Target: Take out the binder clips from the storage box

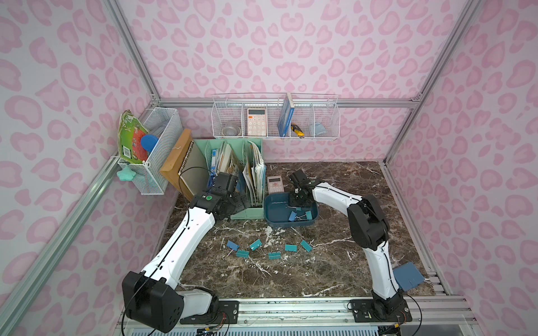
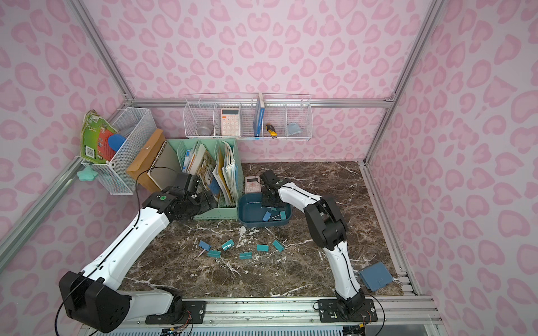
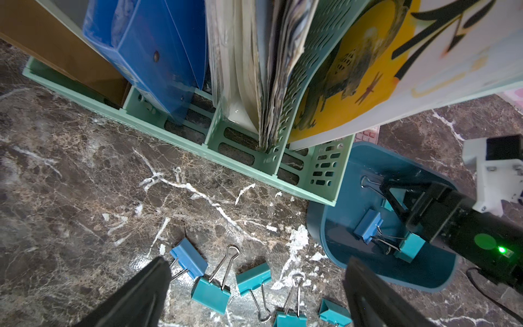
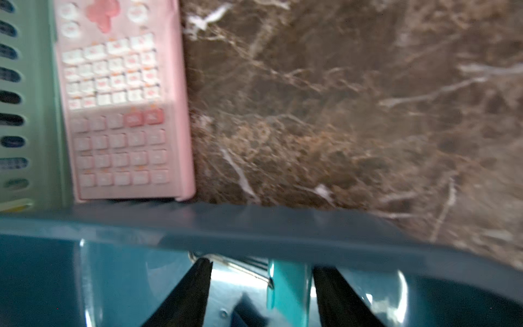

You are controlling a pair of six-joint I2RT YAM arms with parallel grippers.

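Note:
The storage box, a dark blue bin [image 1: 274, 220], stands on the marble table beside the green file rack. Inside it lie a blue binder clip [image 3: 368, 224], a teal one [image 3: 409, 247] and another teal clip [image 4: 288, 288] near the far wall. My right gripper reaches into the box, open, with that last clip between its spread fingers, nearer the right one. Whether a finger touches it I cannot tell. Several blue and teal clips, among them a teal one [image 1: 274, 255], lie on the table in front. My left gripper stands open and empty above the table by the rack.
The green file rack [image 1: 246, 213] with folders borders the box on the left. Behind the box lies a pink calculator [image 4: 122, 103]. A blue lid-like piece [image 1: 408, 276] rests at the front right. The table right of the box is clear apart from my right arm.

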